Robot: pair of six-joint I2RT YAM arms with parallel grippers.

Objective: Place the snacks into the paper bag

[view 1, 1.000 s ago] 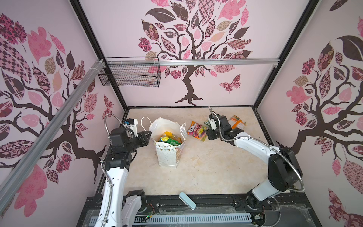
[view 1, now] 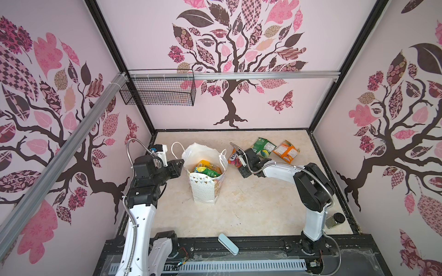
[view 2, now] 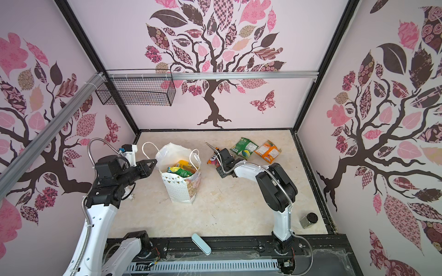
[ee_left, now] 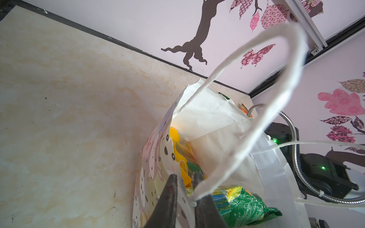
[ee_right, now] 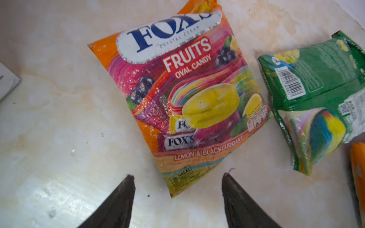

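The white paper bag (view 1: 203, 187) stands upright at left-centre, yellow and green snack packs (view 1: 208, 168) inside it. At its left side is my left gripper, fingers close together around the bag's edge near the foot of a white handle (ee_left: 243, 152). Whether they pinch it I cannot tell. My right gripper is open and empty, above the table by the lower corner of the Fox's fruit candy pack (ee_right: 190, 87). Right of that pack lie a green pack (ee_right: 315, 87) and an orange pack (view 1: 286, 151).
A wire basket (view 1: 158, 90) hangs on the back rail, upper left. A dark-lidded jar (view 1: 335, 220) stands at the front right, and a pale blue object (view 1: 228, 243) lies at the front edge. The table's front middle is clear.
My right arm has moved leftward, from near the green pack to the Fox's candy pack, now partly covering it in the top left view. The left arm and bag look unmoved.
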